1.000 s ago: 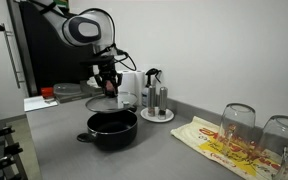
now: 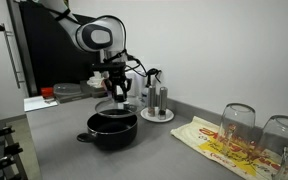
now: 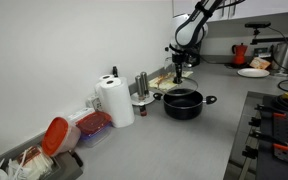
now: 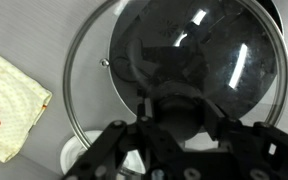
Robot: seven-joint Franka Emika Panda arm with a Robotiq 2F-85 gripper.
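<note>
A black pot (image 2: pixel 112 130) with side handles stands on the grey counter; in the second exterior view the same pot (image 3: pixel 184 104) is near the middle. My gripper is shut on the dark knob of a clear glass lid (image 4: pixel 76 62), whose metal rim fills much of the wrist view. The lid (image 2: pixel 112 106) is above the pot, overlapping its far side in the first exterior view. From the wrist, the pot's dark interior (image 4: pixel 199 50) shows through the glass, off-centre from the lid. Whether rim and pot touch cannot be told.
Bottles and shakers (image 2: pixel 162 100) stand on a small white plate (image 2: pixel 156 117) close behind the pot. A patterned towel (image 2: pixel 214 145) bears upturned glasses (image 2: pixel 236 125) on the right. The counter's front (image 2: pixel 74 160) is clear.
The lid was tilted and left of its present place one second ago. It shifted rightward and down, and now hangs flatter and close over the pot. The pot has stayed put.
</note>
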